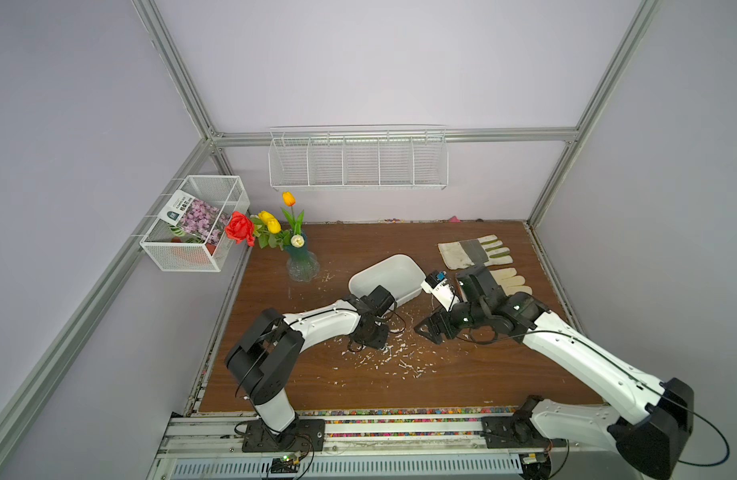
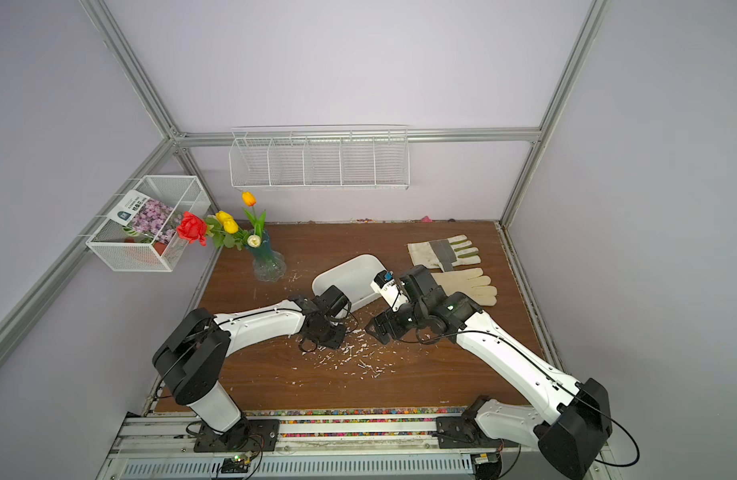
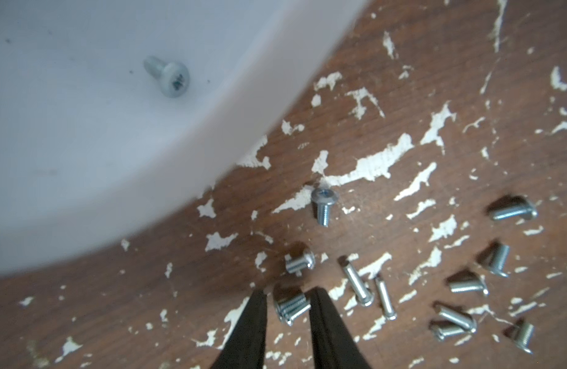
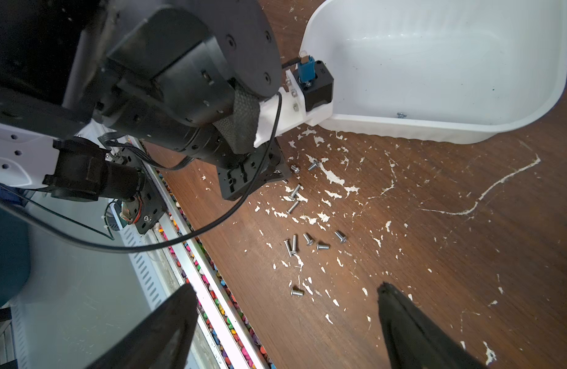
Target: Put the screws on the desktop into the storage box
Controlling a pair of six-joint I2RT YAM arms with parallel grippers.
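Several silver screws [image 3: 324, 206] lie on the worn desktop beside the white storage box [image 1: 388, 270]. A single screw [image 3: 171, 78] is inside the box. My left gripper is low at the box's near left; its two fingertips stand apart around a small cluster of screws [image 3: 292, 307] as seen from above, so it is open, and whether they touch them is unclear. My right gripper hangs open to the right of the box, above the desktop, with nothing between its fingers.
A vase with flowers [image 1: 302, 262] stands at the back left. Work gloves [image 1: 464, 253] lie at the right, partly behind the right arm. A wire basket [image 1: 194, 255] hangs on the left. The front desktop is mostly clear apart from screws.
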